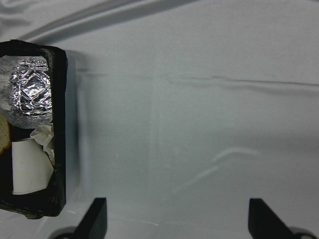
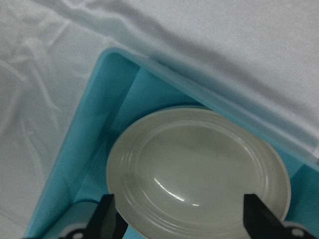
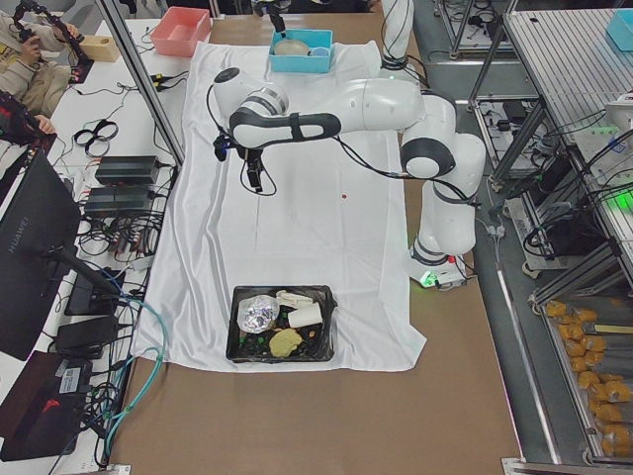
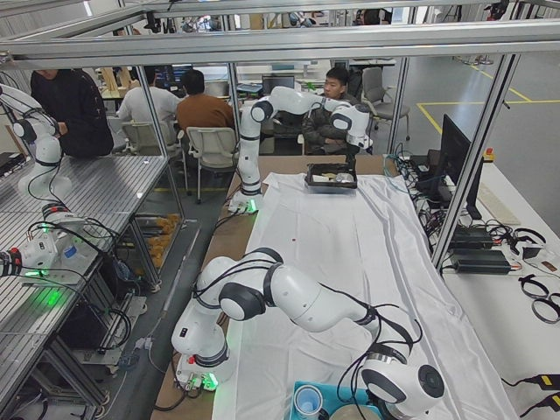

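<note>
My left gripper hangs open over the white cloth, with nothing between its fingers. Beside it in the left wrist view, a black tray (image 1: 60, 134) holds crumpled foil (image 1: 31, 89), a white cup (image 1: 31, 169), crumpled paper and a piece of food. A pale oval plate (image 2: 194, 164) lies inside a blue bin (image 2: 84, 129), with a cylindrical item partly visible beside it. My right gripper is open above the plate.
The white cloth (image 3: 326, 228) is mostly clear between tray and bin. A pink bin (image 3: 181, 32), monitor (image 3: 35, 257), electronics and cables stand on the side table, beside a metal frame post.
</note>
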